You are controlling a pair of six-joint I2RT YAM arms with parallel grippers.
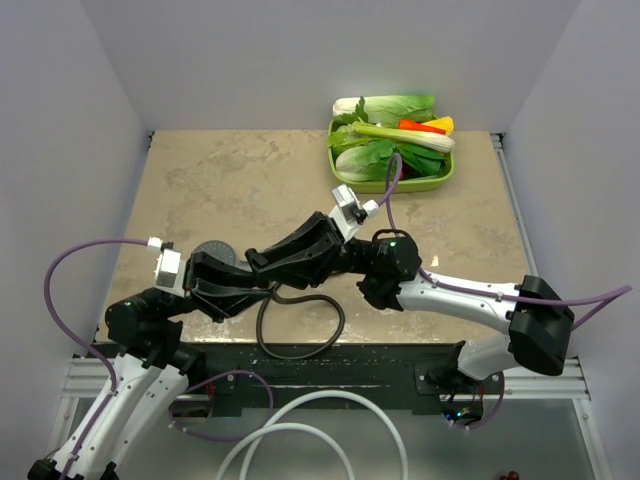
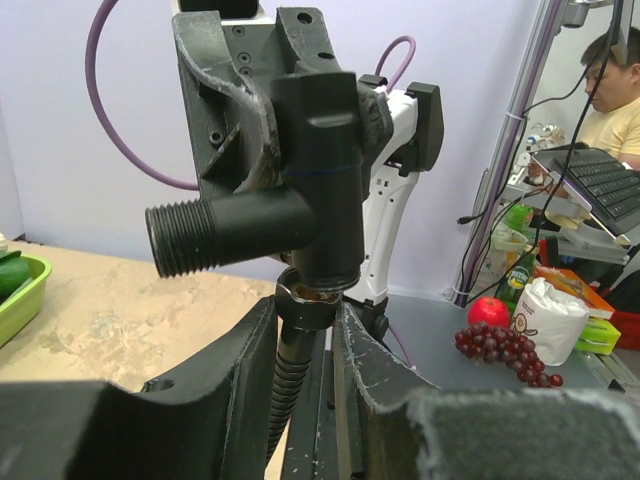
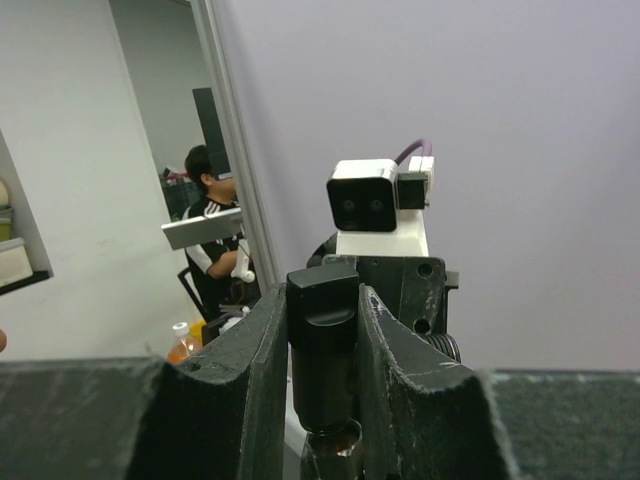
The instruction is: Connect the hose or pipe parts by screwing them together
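Both grippers meet over the worktop. My left gripper is shut on the upper end of the black corrugated hose [image 2: 290, 392], whose nut [image 2: 304, 307] sits just beneath the black T-fitting [image 2: 330, 220]. A threaded side outlet [image 2: 200, 235] points sideways from the fitting. My right gripper is shut on the fitting. Whether nut and fitting are engaged cannot be told. The hose loops down onto the worktop, and a shower head [image 1: 214, 250] lies partly hidden behind the left gripper.
A green basket of vegetables [image 1: 340, 172] stands at the back right. The worktop [image 1: 220, 175] is clear at the back left. White tubing [image 1: 390, 425] loops below the front edge, and grey walls enclose the sides.
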